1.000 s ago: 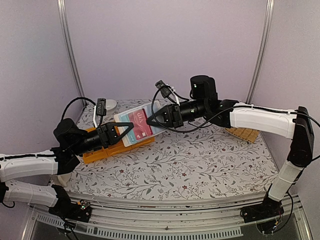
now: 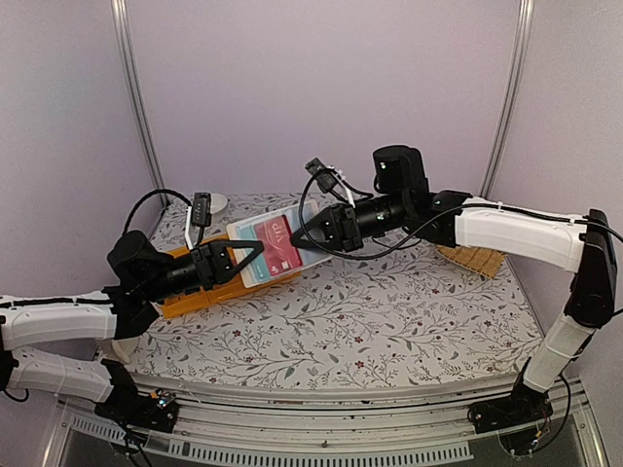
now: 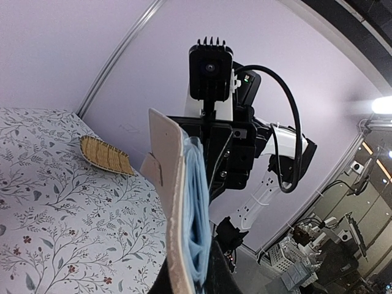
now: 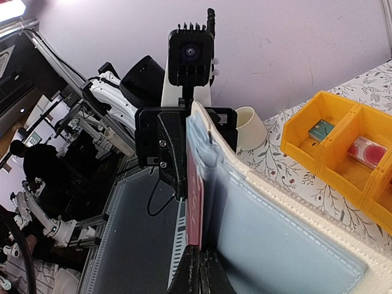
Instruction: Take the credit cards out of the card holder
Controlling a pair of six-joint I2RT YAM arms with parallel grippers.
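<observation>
The open card holder [image 2: 250, 232], pale with light-blue pockets, is held up above the table. A red card [image 2: 277, 243] shows in its pocket. My left gripper [image 2: 255, 251] is shut on the holder's left part; in the left wrist view the holder [image 3: 177, 202] rises edge-on from between its fingers. At the other side, my right gripper [image 2: 300, 240] is shut with its tips at the red card's right edge. The right wrist view has the red card [image 4: 195, 205] running down to those fingertips [image 4: 195, 260]; whether it lies between them is unclear.
Below the left gripper stands an orange compartment box [image 2: 195, 300], with small boxes in it in the right wrist view. A white cup [image 4: 250, 128] stands at the front left, a white dish at the back left, a woven tray [image 2: 472, 259] at the right. The table's middle and front are otherwise clear.
Both grippers and the card holder have shifted slightly to the right. The red card is still in the holder, and the lettering on it shows differently.
</observation>
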